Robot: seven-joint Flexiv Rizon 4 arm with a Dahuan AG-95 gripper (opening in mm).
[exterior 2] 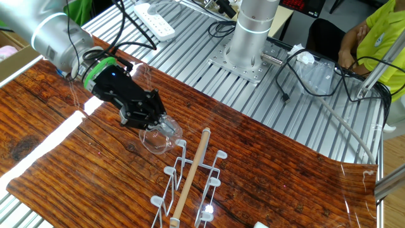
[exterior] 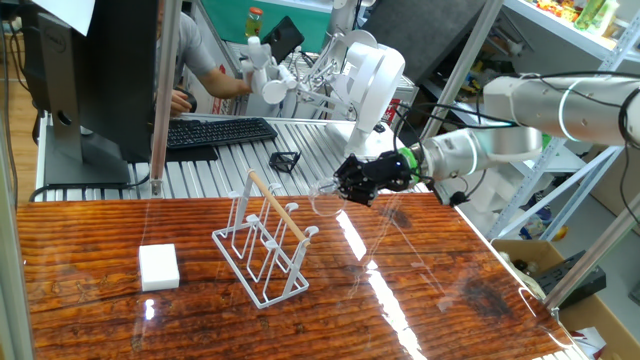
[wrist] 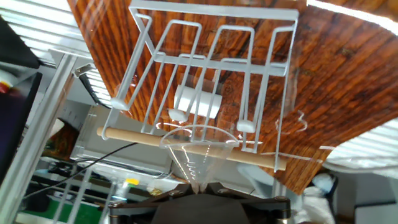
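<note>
A clear glass, flaring to a round rim, points away from my gripper in the wrist view. My gripper is shut on its narrow end. In exterior view 2 the glass hangs tilted, its open end down and toward the white wire rack. Exterior view 1 shows my gripper to the right of the rack and higher, with the faint glass between them. The rack stands upright, its uprights empty and a wooden bar along its top. Whether glass and rack touch, I cannot tell.
A white block lies on the wood-patterned tabletop, left of the rack. Metal frame posts stand at the table's edges. Behind are a monitor and a keyboard. The tabletop's right side is clear.
</note>
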